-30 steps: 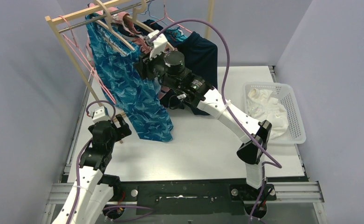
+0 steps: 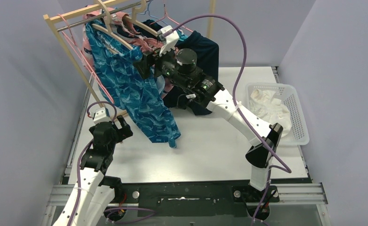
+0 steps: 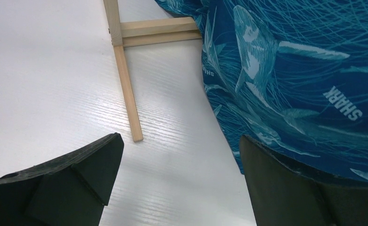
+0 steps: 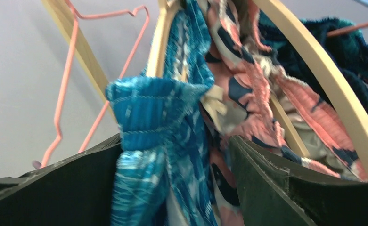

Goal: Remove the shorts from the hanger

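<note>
Blue shark-print shorts (image 2: 142,110) hang from the rack, their hem low and tilted to the right. A wooden hanger (image 2: 107,31) slants down to their waistband; in the right wrist view its wooden arm (image 4: 158,52) runs behind the waistband corner (image 4: 149,108), and its tip is hidden. My right gripper is open around that corner, cloth lying between its spread fingers. Low by the left side of the shorts, my left gripper (image 2: 126,128) stands open and empty. Its wrist view shows the shorts' lower edge (image 3: 229,127) near its right finger (image 3: 285,183).
Pink-patterned clothing (image 4: 238,94) hangs close behind the shorts, beside another wooden hanger (image 4: 323,70). An empty pink hanger (image 2: 85,61) dangles to the left. Dark trousers (image 2: 203,52) hang behind the right arm. A white basket (image 2: 302,122) with pale cloth stands right; the front table is clear.
My right gripper went slightly right. The hanger and waistband shifted slightly left, and the shorts' hem swung a little right. The left arm stayed still.
</note>
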